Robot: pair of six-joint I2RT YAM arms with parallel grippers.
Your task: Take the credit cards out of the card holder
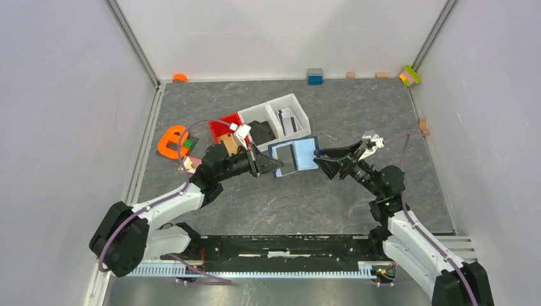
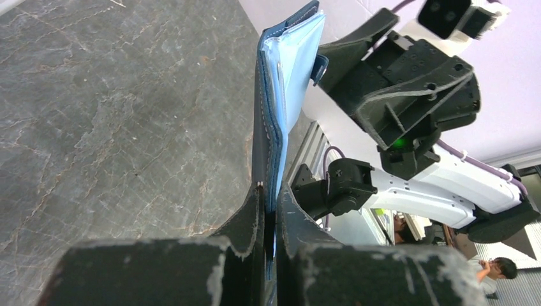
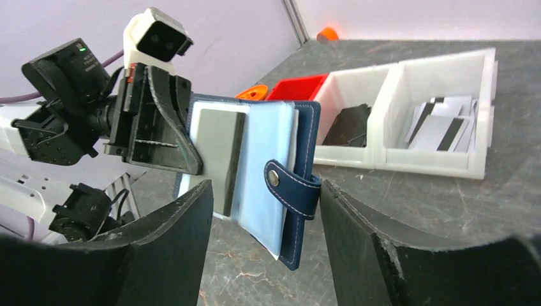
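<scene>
A navy card holder (image 1: 303, 153) with light-blue sleeves hangs open in mid-air at the centre, my left gripper (image 1: 274, 162) shut on its left side. In the left wrist view it stands edge-on (image 2: 281, 102) between those fingers. In the right wrist view a grey card (image 3: 217, 153) shows in its sleeve, and the snap strap (image 3: 290, 188) points toward me. My right gripper (image 1: 324, 159) is open at the holder's right edge, its fingers around the strap side.
A white two-compartment box (image 3: 434, 163) behind holds loose cards and a dark item. A red bin (image 3: 296, 88), an orange toy (image 1: 168, 141) and blocks (image 1: 314, 76) lie around the edges. The mat's front is clear.
</scene>
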